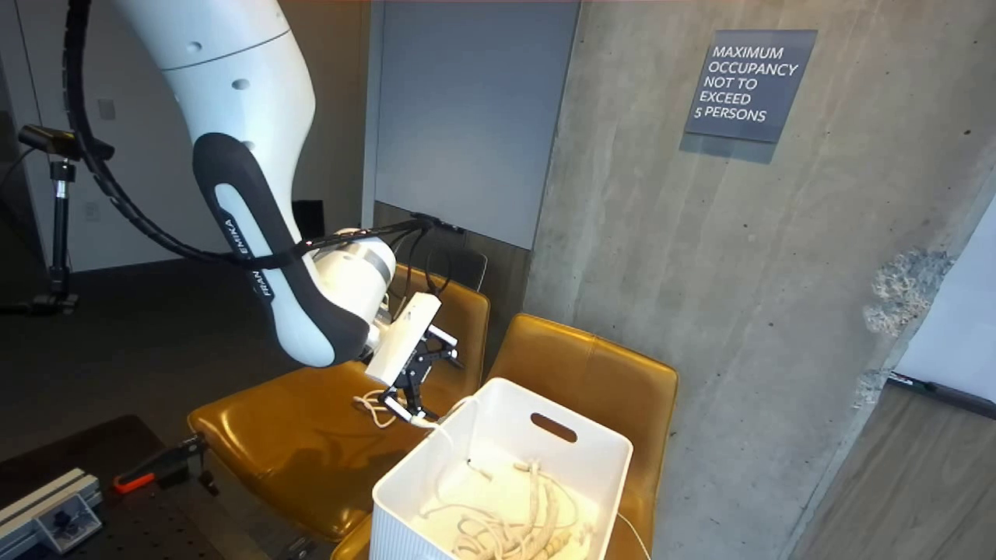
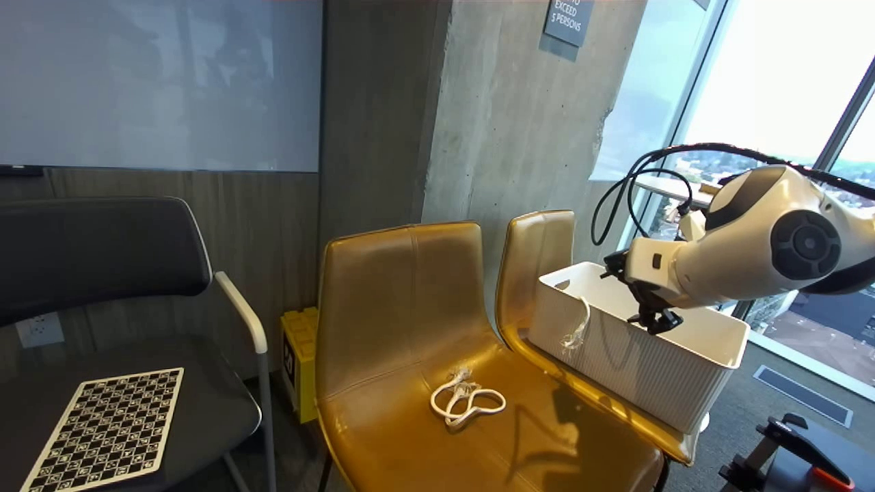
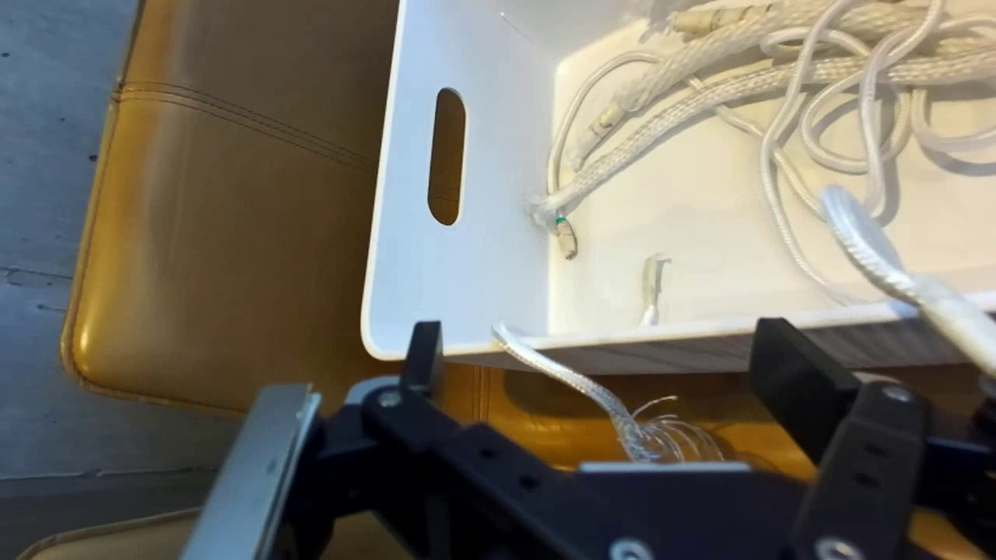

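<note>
My gripper stands open over the near long rim of the white bin (image 3: pixel 462 280), its black fingers (image 3: pixel 425 364) wide apart. Between them in the wrist view, a white rope (image 3: pixel 574 378) with a frayed end hangs over the rim; it is not gripped. Another taped white rope (image 3: pixel 873 252) rises from the bin beside the outside of the right-hand finger; whether it touches the hand I cannot tell. Several ropes (image 3: pixel 719 98) lie tangled on the bin floor. A small rope bundle (image 2: pixel 467 402) rests on the seat of the brown chair (image 2: pixel 402 328).
The bin stands on a second brown chair (image 1: pixel 583 364) by the concrete wall (image 1: pixel 728 280). A black chair with a checkered board (image 2: pixel 111 426) is at the left in exterior view 2. Clamps (image 1: pixel 159 467) sit on the dark table near the bin.
</note>
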